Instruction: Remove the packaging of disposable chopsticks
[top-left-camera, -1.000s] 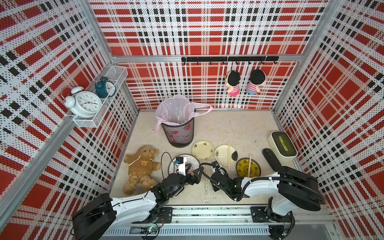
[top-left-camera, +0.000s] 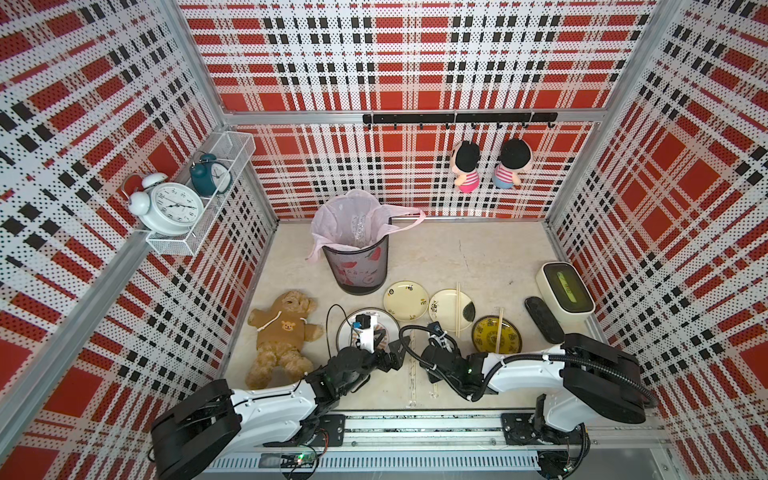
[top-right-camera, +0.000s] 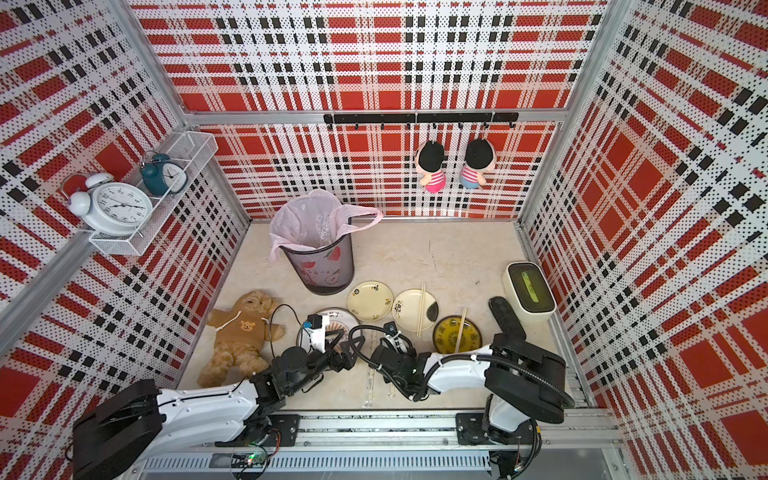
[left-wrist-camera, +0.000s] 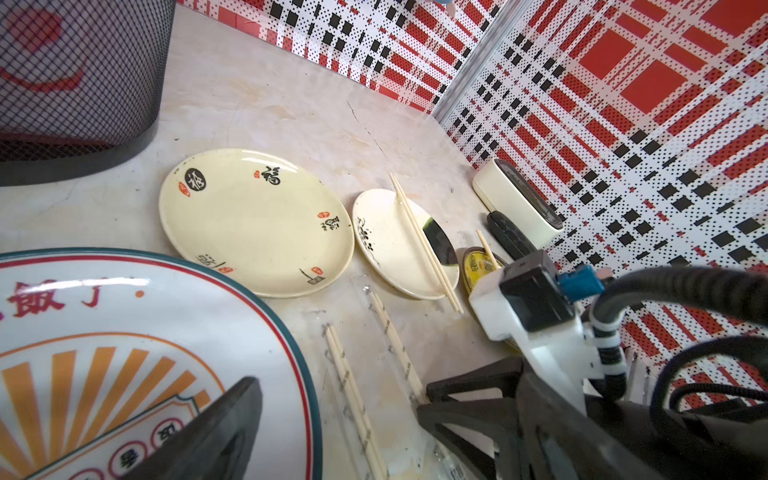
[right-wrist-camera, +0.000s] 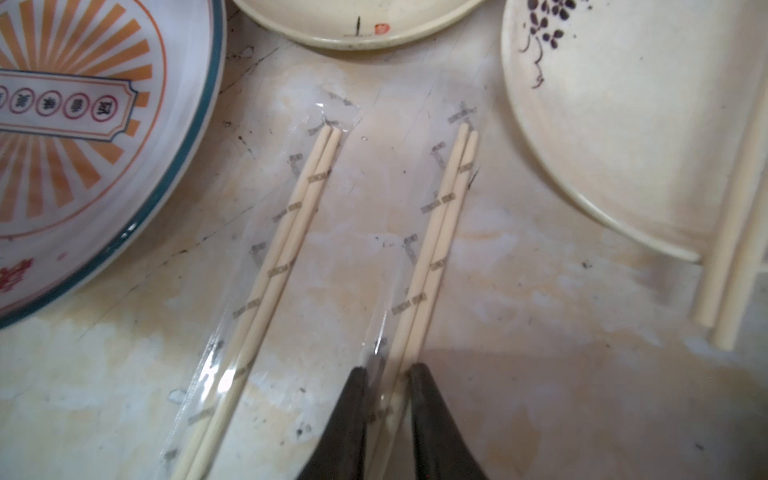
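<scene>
Two pairs of chopsticks in clear printed sleeves lie side by side on the table, one (right-wrist-camera: 285, 248) left, one (right-wrist-camera: 440, 232) right. My right gripper is down at the right pair's near part, fingertips on either side of it, slightly apart; whether they grip is unclear. My left gripper (top-left-camera: 393, 352) stands open over the edge of the white patterned plate (left-wrist-camera: 96, 320), left of the left pair. Unwrapped chopsticks lie on the cream plate (top-left-camera: 444, 308) and the yellow dish (top-left-camera: 488, 328).
A bin (top-left-camera: 356, 268) with pink liner stands behind the plates. A teddy bear (top-left-camera: 284, 332) lies left; a black oblong item (top-left-camera: 544, 320) and a cream box (top-left-camera: 565, 288) are at right. Bare table lies at the back.
My right arm has shifted slightly right, with its gripper still near the wrapped pairs. My left arm moved very slightly.
</scene>
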